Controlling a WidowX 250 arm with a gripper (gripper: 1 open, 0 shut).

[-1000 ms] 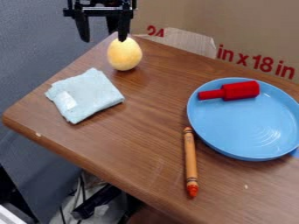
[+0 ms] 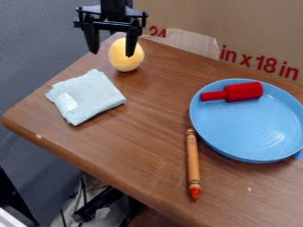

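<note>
My black gripper (image 2: 112, 43) hangs at the top of the camera view, open, one finger left of a pale yellow round object (image 2: 127, 57) at the back of the wooden table and the other in front of its upper part. A folded light-blue cloth (image 2: 85, 96) lies at the left. A blue plate (image 2: 249, 133) on the right holds a red cylindrical object (image 2: 243, 90) with a narrower end. An orange crayon-like stick (image 2: 193, 164) lies beside the plate.
A cardboard box (image 2: 243, 40) stands behind the table (image 2: 130, 160). The table's left edge drops to the floor. The middle of the table is clear.
My gripper has moved lower and slightly to the right, toward the yellow object. The objects on the table show no clear movement.
</note>
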